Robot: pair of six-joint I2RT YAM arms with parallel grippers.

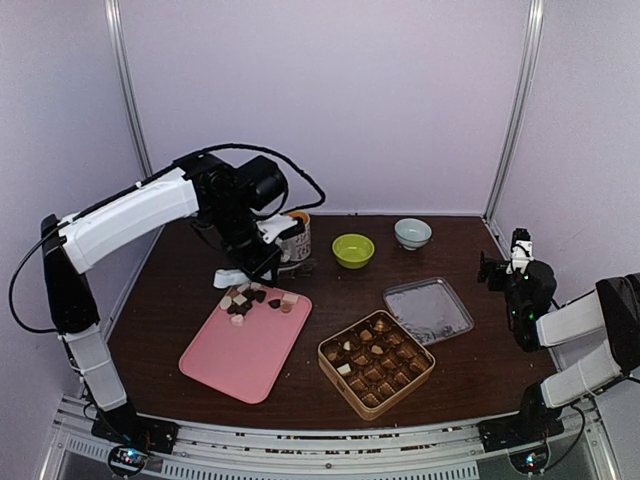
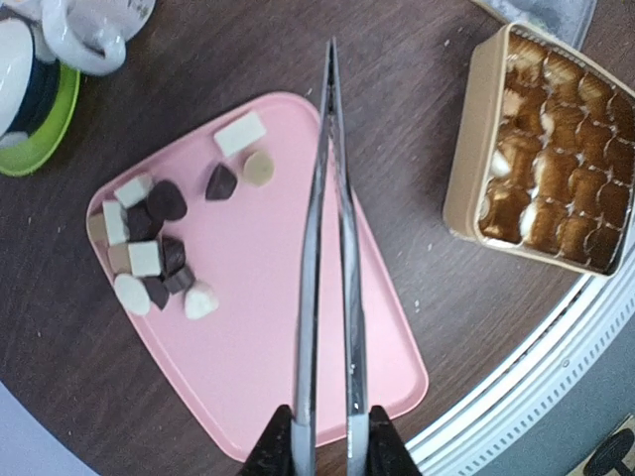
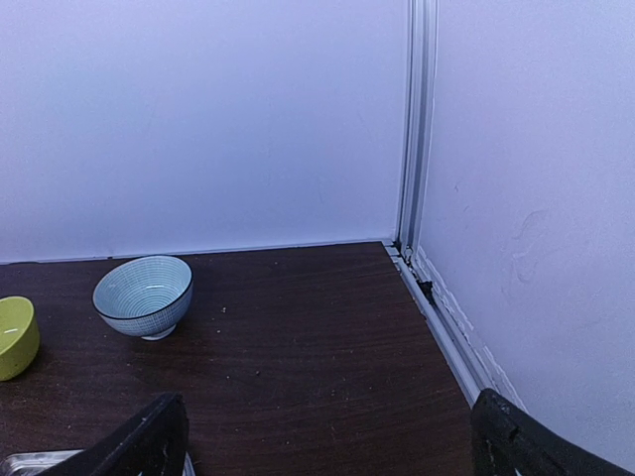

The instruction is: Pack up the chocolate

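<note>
Dark and white chocolates (image 2: 167, 200) sit grouped at the upper part of the pink tray (image 1: 238, 355), a few slightly apart. The gold box (image 1: 376, 365) with moulded compartments stands right of the tray, some compartments holding pieces. My left gripper is raised over the tray, shut on long metal tongs (image 2: 350, 317); the tong tips are close together, with no chocolate visible between them. My right gripper (image 1: 488, 270) stands open at the table's right side, nothing between its fingers.
A clear tray (image 1: 428, 310) lies right of the box. A green bowl (image 1: 353, 251), a pale blue bowl (image 1: 413, 233) and a mug (image 2: 94, 45) are at the back. The back right of the table is clear.
</note>
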